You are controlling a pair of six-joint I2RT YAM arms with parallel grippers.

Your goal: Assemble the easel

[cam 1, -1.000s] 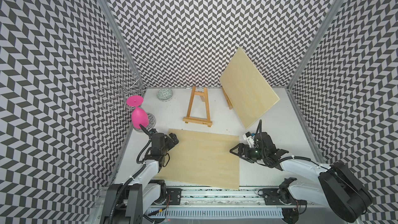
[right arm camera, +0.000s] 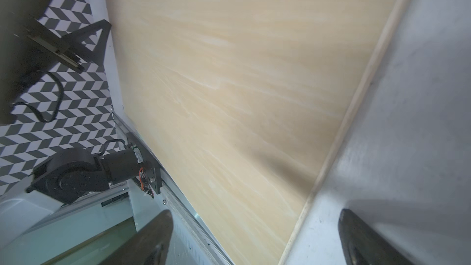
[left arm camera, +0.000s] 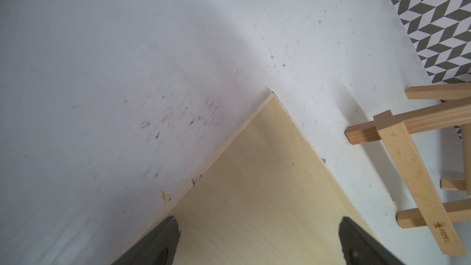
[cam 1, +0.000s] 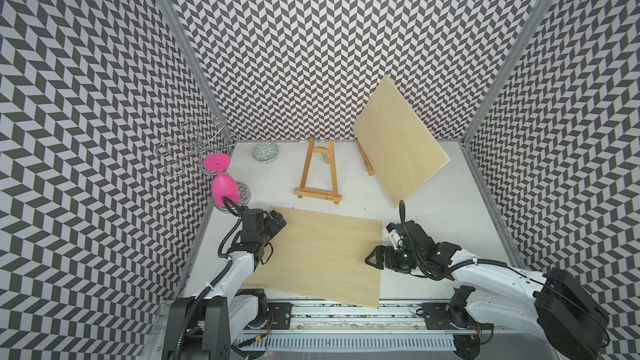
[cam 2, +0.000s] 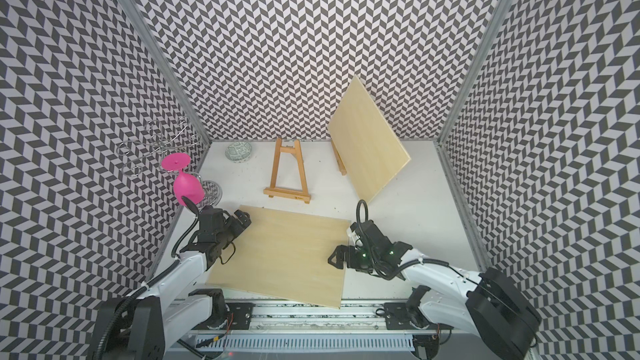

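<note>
A pale plywood board lies flat at the table's front. Behind it a small wooden easel stands upright, also at the right of the left wrist view. A second board stands tilted on a wooden support at the back right. My left gripper is open above the flat board's back left corner, holding nothing. My right gripper is open low at that board's right edge, with nothing between its fingers; the board's edge runs below its fingers in the right wrist view.
On the left are a pink object, a wire rack and a round metal base. A patterned round object lies at the back left. The white table is clear at the right. Patterned walls surround it.
My right gripper has moved toward the front. The flat board's right side has shifted slightly left and frontward. My left gripper has moved slightly left and up.
</note>
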